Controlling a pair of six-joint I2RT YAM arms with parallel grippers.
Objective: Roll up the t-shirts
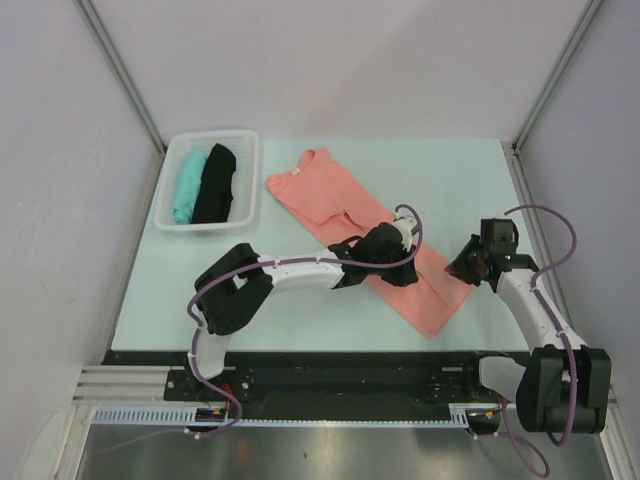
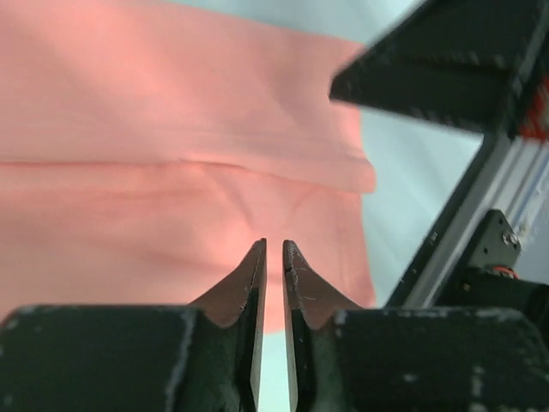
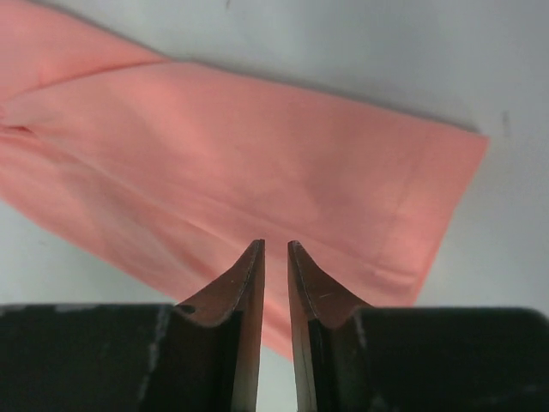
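Observation:
A salmon T-shirt lies spread diagonally on the pale table, one fold running along it. My left gripper hangs over its lower part; in the left wrist view the two fingertips are close together, with shirt and pale table visible beneath. My right gripper is above the shirt's lower right end; in the right wrist view its fingertips are also close, over the pink cloth. Neither holds cloth.
A white bin at the back left holds a teal cloth and a black cloth. The table is clear at left and back right.

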